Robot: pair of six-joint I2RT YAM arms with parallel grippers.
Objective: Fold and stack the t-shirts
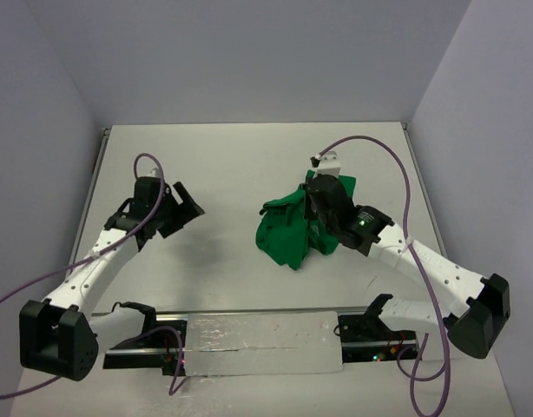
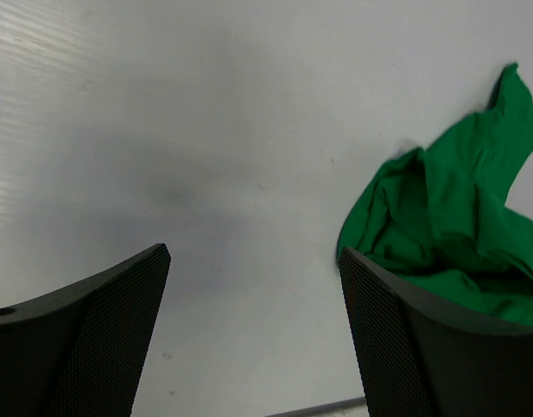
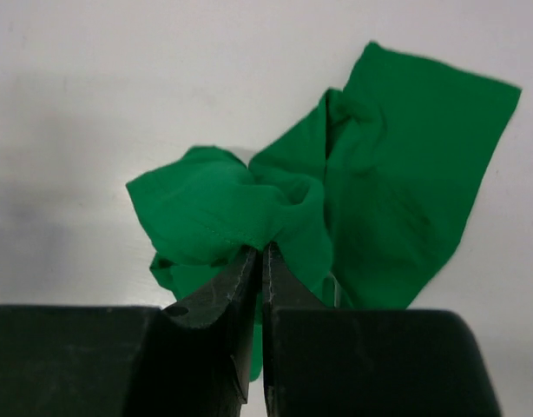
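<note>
A green t shirt [image 1: 288,230] lies crumpled right of the table's middle, part of it hidden under my right arm. In the right wrist view, my right gripper is shut on a gathered part of the green t shirt [image 3: 232,208], while a flatter part spreads to the right. My left gripper [image 1: 187,210] is over the table's left side, apart from the shirt. The left wrist view shows the left gripper with its fingers wide apart and nothing between them; bunched folds of the green t shirt [image 2: 457,200] appear beyond the right finger.
The white table [image 1: 219,156] is bare at the back and left of the shirt. Grey walls [image 1: 249,61] enclose the back and sides. Purple cables [image 1: 405,200] loop over both arms.
</note>
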